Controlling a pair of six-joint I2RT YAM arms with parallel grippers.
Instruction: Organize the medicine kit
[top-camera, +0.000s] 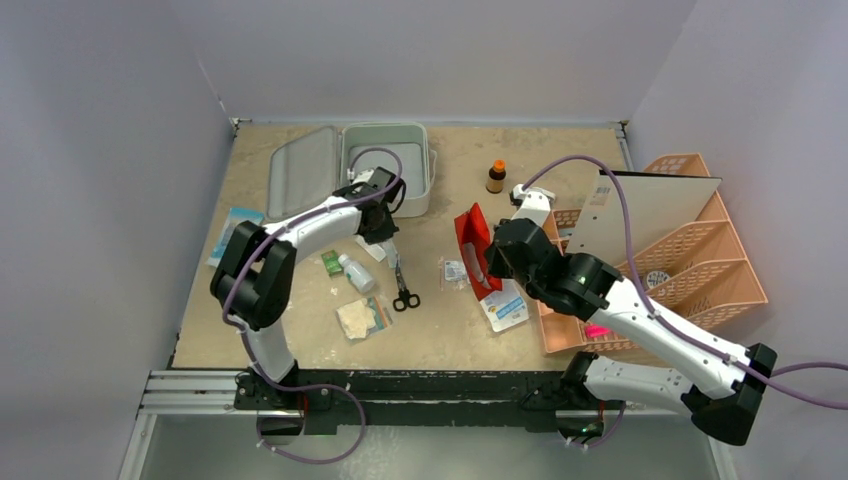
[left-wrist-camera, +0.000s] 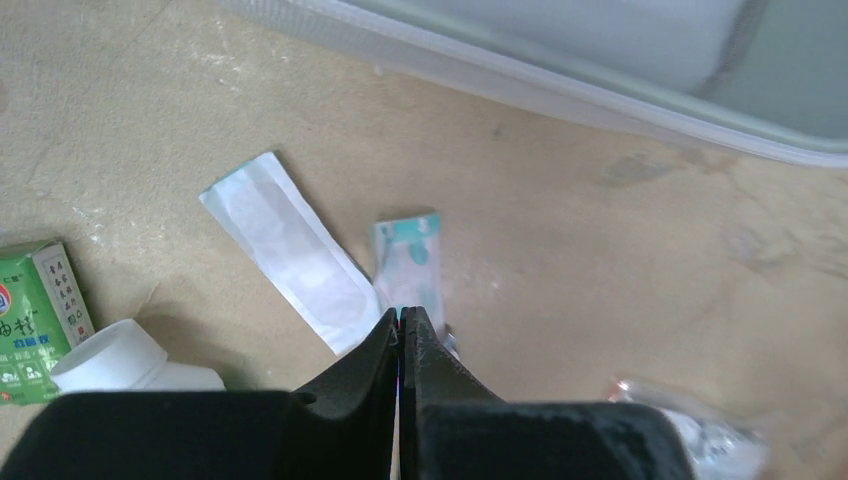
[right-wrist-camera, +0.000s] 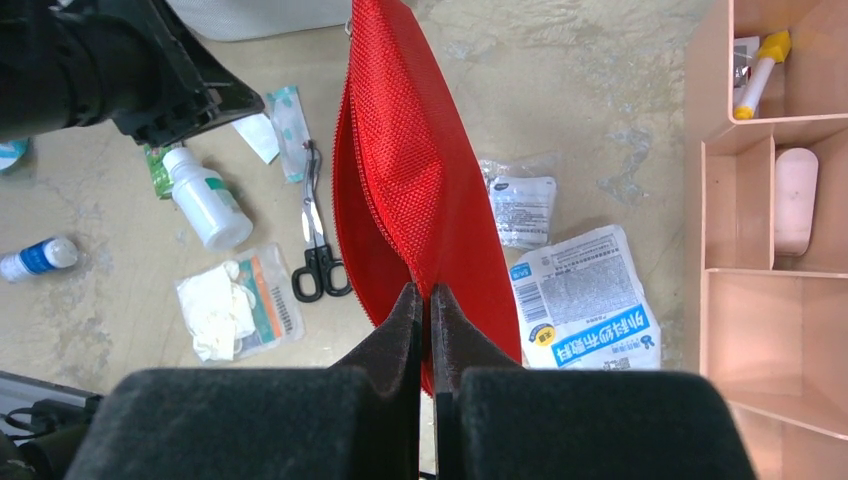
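My left gripper is shut with nothing showing between its fingers, above a white packet (left-wrist-camera: 290, 250), a patterned packet (left-wrist-camera: 408, 255) and the scissors (top-camera: 405, 298). A green box (left-wrist-camera: 35, 325) and white bottle (left-wrist-camera: 120, 365) lie left of it. My right gripper is shut on a red pouch (right-wrist-camera: 425, 180), which hangs over the table. A gauze bag (right-wrist-camera: 225, 305), a small clear bag (right-wrist-camera: 518, 205) and a labelled packet (right-wrist-camera: 585, 300) lie below. A pale container (top-camera: 430, 170) stands at the back, its lid (top-camera: 300, 170) to the left.
A brown bottle (top-camera: 495, 180) stands at the back right. An orange compartment organizer (right-wrist-camera: 750, 340) occupies the right side, with a white board (top-camera: 630, 210) on it. The blue packet (top-camera: 228, 230) lies at the far left. The table's middle back has some free room.
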